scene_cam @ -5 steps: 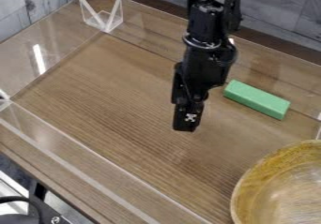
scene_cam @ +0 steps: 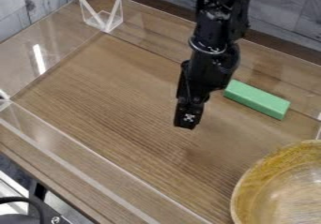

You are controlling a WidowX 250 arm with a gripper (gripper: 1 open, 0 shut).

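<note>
My black arm comes down from the top centre of the camera view, and its open gripper (scene_cam: 194, 110) hangs over the middle of the wooden table (scene_cam: 100, 106), its dark fingers pointing down. Nothing shows between the fingers. A green rectangular block (scene_cam: 257, 101) lies to the right of the gripper, partly behind the arm at its left end.
A large yellow bowl (scene_cam: 282, 195) fills the lower right corner. A clear wire-like holder (scene_cam: 103, 12) stands at the back left. Dark cables show at the lower left edge. The left and front middle of the table are clear.
The arm and gripper have shifted very slightly and turned a little. The green block and bowl are where they were.
</note>
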